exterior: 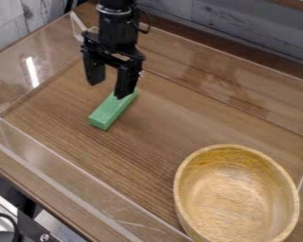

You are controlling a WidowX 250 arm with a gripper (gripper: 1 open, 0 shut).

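My gripper [113, 81] hangs open over the wooden tray, upper left of centre, its black fingers spread. Just below it a green block [114, 112] lies flat on the wood, slanting from lower left to upper right, with nothing seen held between the fingers.
A large yellow bowl [237, 194] fills the lower right. The tray floor [204, 95] is otherwise clear, with walls along the back and left. A black cable lies at the bottom left corner.
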